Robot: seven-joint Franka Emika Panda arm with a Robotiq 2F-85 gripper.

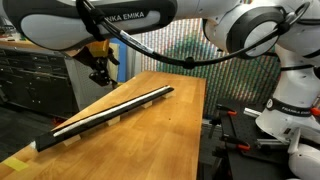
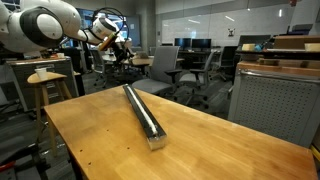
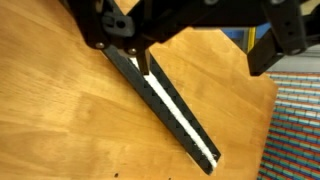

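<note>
A long black bar (image 1: 118, 108) with a white strip along it lies across the wooden table (image 1: 165, 133). From the other side, the same bar (image 2: 143, 114) runs lengthwise toward the near table edge, and in the wrist view the bar (image 3: 178, 118) slants down to the right. My gripper (image 1: 101, 76) hangs above and behind the bar in exterior view 1, clear of it. It is open, with nothing seen held. In exterior view 2 the gripper (image 2: 127, 52) is small and far off.
Bare wood lies on both sides of the bar. A stool (image 2: 42, 88) stands beside the table at the left. Office chairs (image 2: 190, 75) are behind it, and a grey perforated cabinet (image 2: 275, 100) stands at the right. A corrugated panel (image 1: 240, 65) rises beyond the table.
</note>
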